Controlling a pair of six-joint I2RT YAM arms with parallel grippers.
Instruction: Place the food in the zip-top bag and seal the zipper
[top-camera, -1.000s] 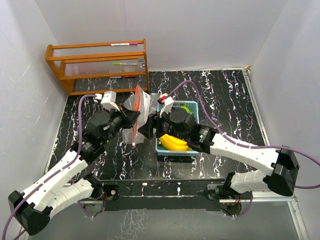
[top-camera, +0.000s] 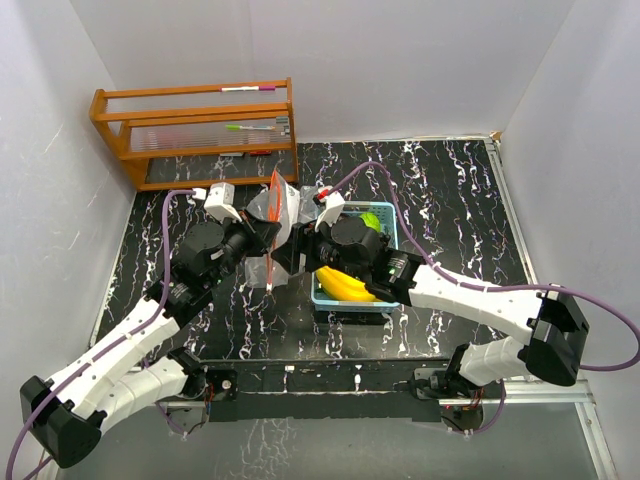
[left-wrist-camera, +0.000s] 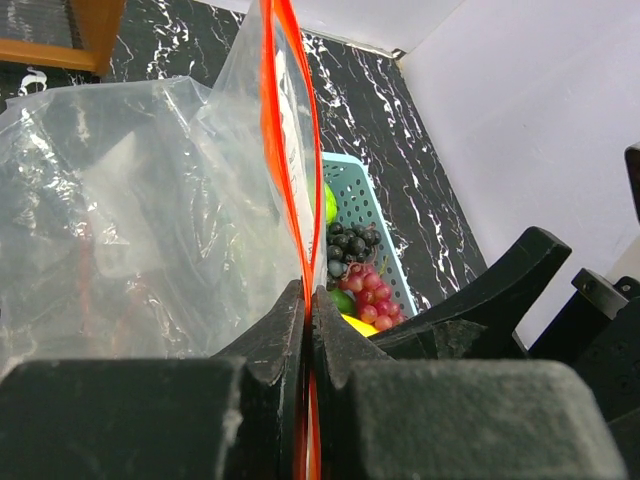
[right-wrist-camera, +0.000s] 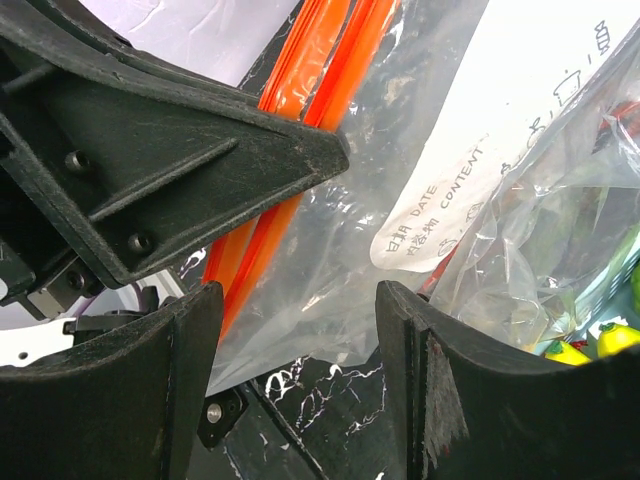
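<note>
A clear zip top bag (left-wrist-camera: 130, 230) with an orange zipper edge hangs upright between my two arms. My left gripper is shut on that orange edge, pinching it thinly between its fingertips. In the right wrist view the bag's white label panel (right-wrist-camera: 470, 150) and orange strips are close in front of my right gripper, which is open; the bag film passes behind the gap, and nothing is gripped. The left gripper's dark fingers (right-wrist-camera: 200, 160) cross the strips there. Food lies in the blue basket: grapes (left-wrist-camera: 370, 295) and a yellow banana (top-camera: 343, 286).
The blue basket (top-camera: 392, 225) stands under and behind my right arm. At the back left is a wooden rack (top-camera: 200, 145) holding pens. Marble tabletop (top-camera: 460, 210) lies clear to the right.
The right arm has shifted slightly left and toward the bag over the last second. The bag's lower orange end has swung a little; the left gripper has barely moved.
</note>
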